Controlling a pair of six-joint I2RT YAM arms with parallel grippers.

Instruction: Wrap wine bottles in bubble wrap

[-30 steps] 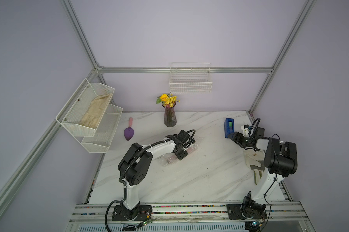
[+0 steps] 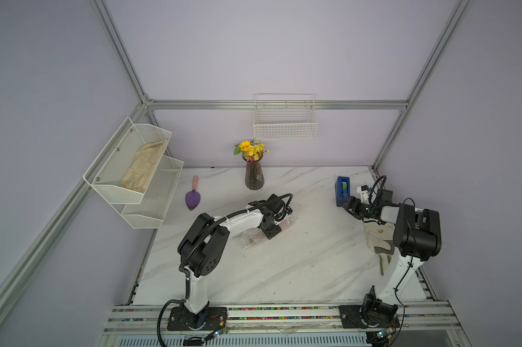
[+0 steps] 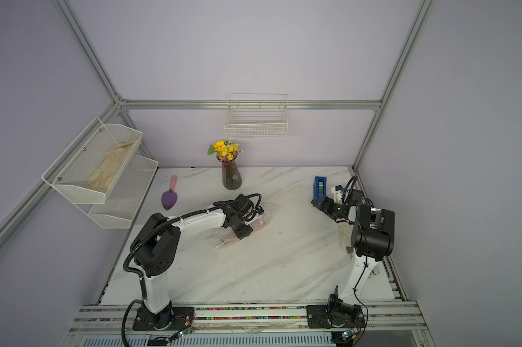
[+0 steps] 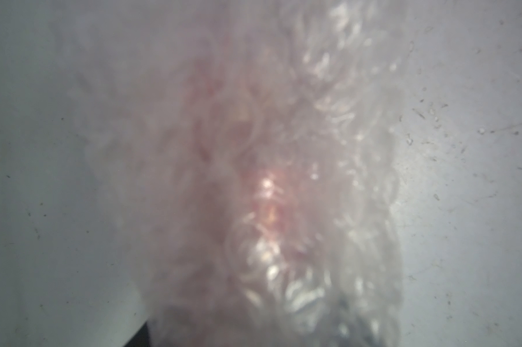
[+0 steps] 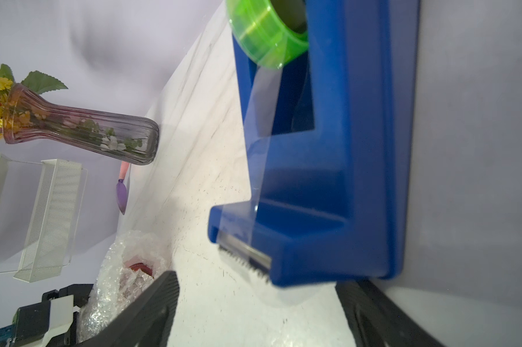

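A wine bottle rolled in clear bubble wrap (image 2: pixel 253 237) lies slantwise on the table, pinkish-red through the plastic. It fills the left wrist view, where the wrap (image 4: pixel 243 173) is blurred and hides most of the bottle. My left gripper (image 2: pixel 277 221) is shut on this bundle from above. At the right, a blue tape dispenser (image 5: pixel 330 167) with a green roll (image 5: pixel 266 34) stands on the table. Clear tape runs from the roll down to the toothed cutter (image 5: pixel 243 252). My right gripper is open at that cutter end, one finger (image 5: pixel 156 309) on each side.
A flower vase (image 2: pixel 254 174) and a purple trowel (image 2: pixel 192 199) stand or lie at the back. White mesh baskets (image 2: pixel 156 196) hang at the left, a wire basket (image 2: pixel 285 122) on the back wall. Beige items (image 2: pixel 379 238) lie beneath the right arm. The table's front middle is clear.
The right arm has shifted slightly left, its gripper staying at the dispenser's near end. My left arm, the wrapped bottle and the dispenser look unchanged.
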